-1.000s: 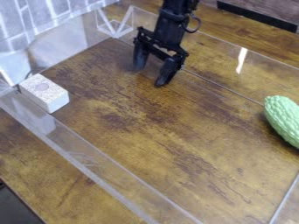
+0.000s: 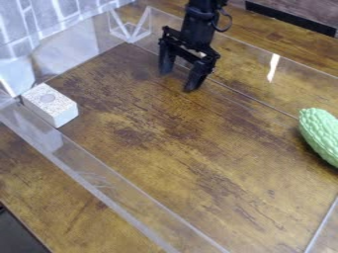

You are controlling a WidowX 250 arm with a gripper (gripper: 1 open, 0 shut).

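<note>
The black gripper point(image 2: 185, 64) hangs at the top middle of the view, low over the wooden floor of a clear-walled bin, near its back wall. Its dark fingers are spread in a cluster; whether they hold anything between them cannot be made out. A white box point(image 2: 49, 105) with a faint round print lies at the left, apart from the gripper. A green, bumpy object point(image 2: 319, 134), shaped like a gourd or corn, lies at the right edge, partly out of frame.
The middle and front of the wooden floor point(image 2: 172, 168) are bare. Clear walls run along the left, back and right. A pale cloth or sheet point(image 2: 34, 30) is outside at the upper left.
The gripper has shifted slightly upward in the view, toward the back. The white box and the green object are unmoved.
</note>
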